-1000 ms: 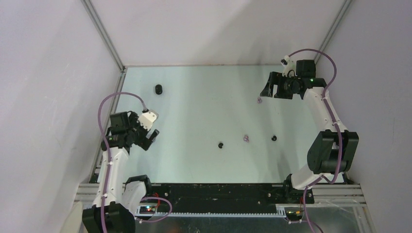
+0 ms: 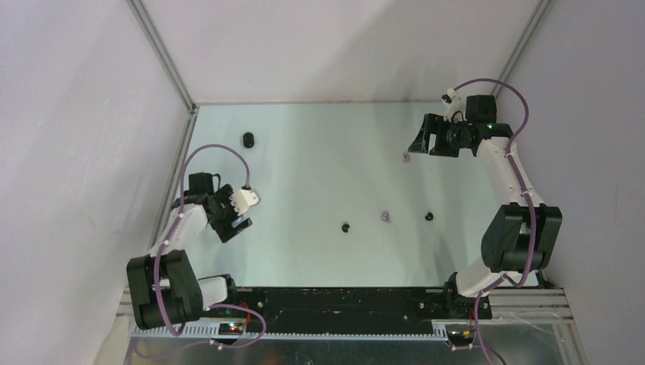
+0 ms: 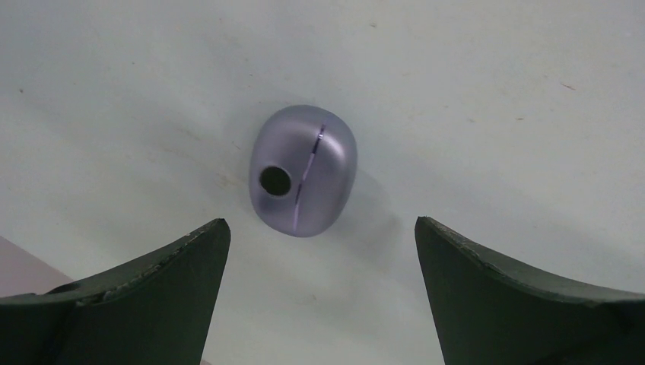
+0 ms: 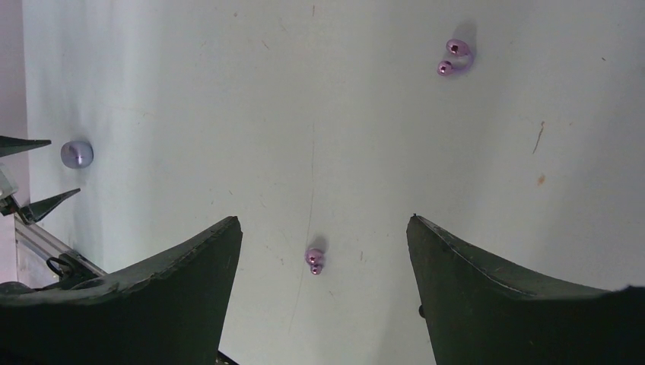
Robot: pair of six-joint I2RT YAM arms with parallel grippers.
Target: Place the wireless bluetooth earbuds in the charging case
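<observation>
A shiny purple charging case (image 3: 304, 171) lies closed on the table, a dark round spot on its lid. My left gripper stands open over the table close to it, nothing between its fingers. From the top, that case (image 2: 240, 220) is largely hidden by the gripper. Two purple earbuds lie apart: one (image 2: 386, 217) right of centre, the other (image 2: 406, 157) just below my right gripper (image 2: 422, 152). The right wrist view has both, an upper earbud (image 4: 459, 57) and a lower earbud (image 4: 315, 258). There the right gripper's fingers (image 4: 190, 281) are spread apart and empty.
A black case (image 2: 248, 140) sits at the back left. Two black earbuds, one near the middle (image 2: 345, 227) and one to the right (image 2: 429, 216), also lie on the pale table (image 2: 319, 167). Most of its centre is bare.
My left gripper has shifted right over the last second, and its arm's elbow has swung up in the top view. The right arm has barely moved. Cases and earbuds on the table look unmoved.
</observation>
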